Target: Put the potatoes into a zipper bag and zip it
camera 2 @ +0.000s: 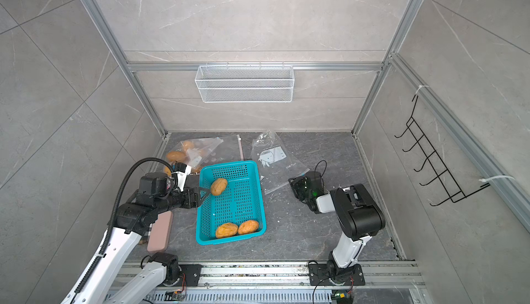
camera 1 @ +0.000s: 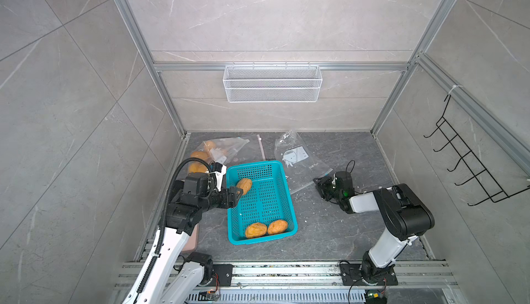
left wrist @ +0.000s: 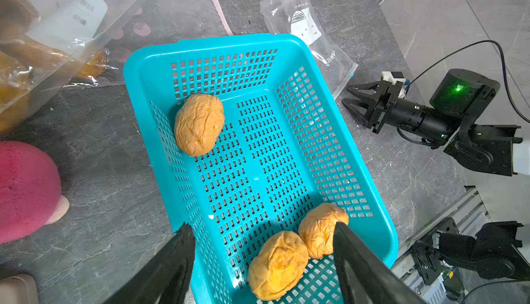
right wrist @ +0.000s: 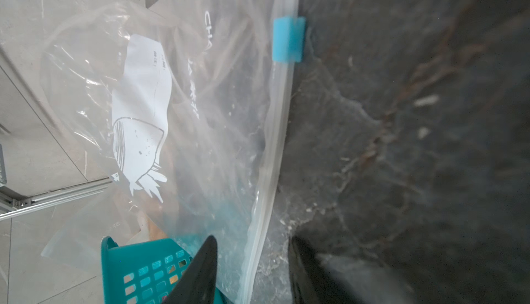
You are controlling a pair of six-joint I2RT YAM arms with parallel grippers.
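The teal basket holds three brownish potatoes, one at the back left and two at the front. My open left gripper hangs over the basket, holding nothing. An empty clear zipper bag with a blue slider lies flat right of the basket. My right gripper is low beside its zip edge, fingers apart. Another bag containing potatoes lies at the back left.
A pink object is left of the basket. A white wire rack hangs on the back wall, black hooks on the right wall. Bare counter lies at the front right.
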